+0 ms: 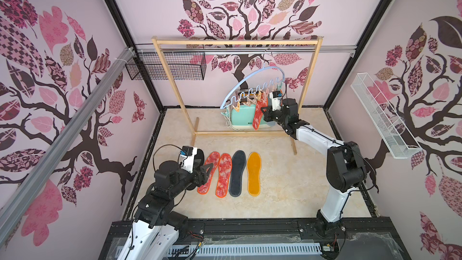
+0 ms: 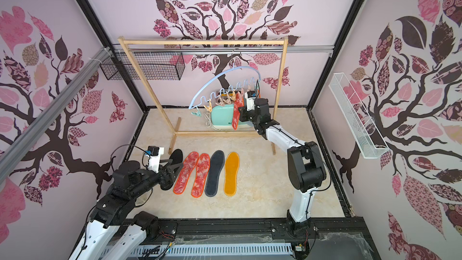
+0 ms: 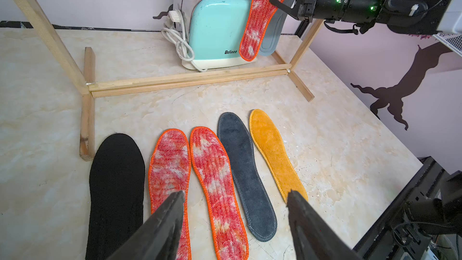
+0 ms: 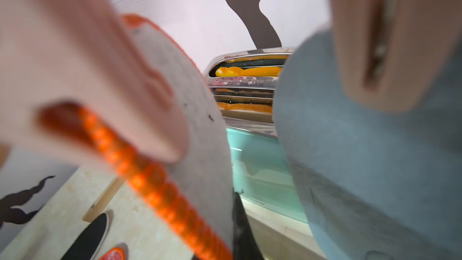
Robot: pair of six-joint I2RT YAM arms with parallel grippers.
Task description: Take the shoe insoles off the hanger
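On the blue hanger (image 1: 253,76) a red-and-white insole (image 3: 259,16) hangs tilted, its lower end in front of the toaster. A blue-grey insole (image 4: 365,163) hangs beside it. My right gripper is at the red insole's right edge; its fingers look shut, and the insole's edge is held between them. In the right wrist view, the red insole's orange edge hides part of the dark fingertips (image 4: 246,236). Pink clothespins (image 4: 120,81) fill the upper part of that view. My left gripper stands open and empty above the insoles on the table.
Laid out on the table are a black insole (image 3: 115,183), two red ones, a dark grey one (image 3: 245,173) and a yellow one (image 3: 274,149). A mint toaster (image 3: 219,29) stands behind the wooden rack (image 3: 187,79). Table space right of the yellow insole is free.
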